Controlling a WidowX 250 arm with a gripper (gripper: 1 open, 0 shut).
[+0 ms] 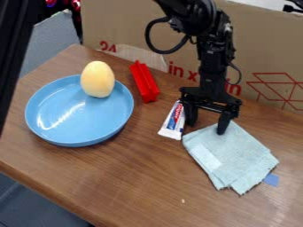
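Note:
My open gripper (207, 115) is low over the table at centre right, its fingers beside a white toothpaste tube (172, 125) and reaching the upper edge of a folded pale blue cloth (231, 160). The gripper partly covers the tube's upper part. Whether the fingertips touch either thing is hard to tell.
A blue plate (71, 120) lies at left, with a yellow egg-shaped object (97, 80) at its upper edge. A red object (145, 82) lies behind the tube. A cardboard box (267, 66) lines the back. The front of the wooden table (142, 186) is clear.

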